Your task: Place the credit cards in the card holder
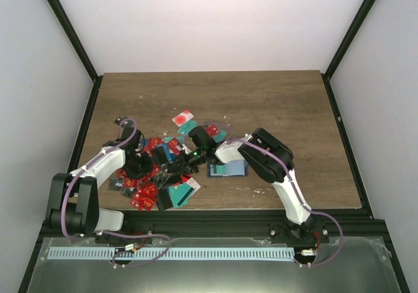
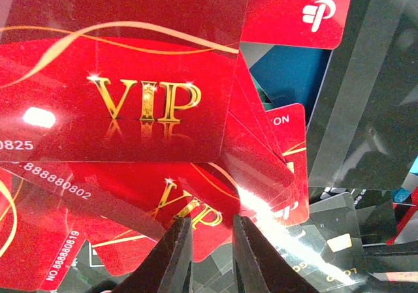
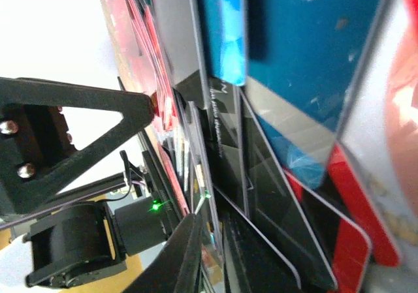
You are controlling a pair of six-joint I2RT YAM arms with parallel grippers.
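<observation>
Red VIP cards (image 2: 130,104), dark see-through cards (image 2: 320,237) and a black striped card (image 2: 359,84) lie overlapping at the left of the table. Over this pile my left gripper points down with a narrow gap between its fingertips; whether a card is gripped does not show clearly. From the right, my right gripper reaches low into the same heap, its fingers part open around the edge of an upright thin card (image 3: 208,169). A flat blue holder-like thing (image 1: 236,169) lies partly under the right arm.
A white-and-red card (image 1: 183,117) and teal cards (image 1: 187,128) lie behind the pile. Teal cards also lie near the front edge. The table (image 1: 287,104) is bare at the back and right. Both arms work close together.
</observation>
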